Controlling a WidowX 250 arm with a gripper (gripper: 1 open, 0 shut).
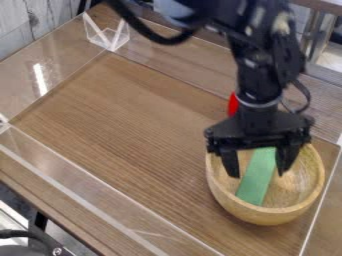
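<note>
My gripper [263, 138] is low over a pale wooden bowl [267, 209] at the lower right, its open black fingers straddling a long green object [254, 183] lying in the bowl. The fingertips reach the bowl's upper part; whether they touch the green object I cannot tell. A red object [233, 105] shows partly behind the arm, above the bowl.
A wooden table [100, 130] fills the view, with clear room on the left and centre. A clear plastic holder [107, 30] stands at the top left. A dark cable lies at the bottom left edge.
</note>
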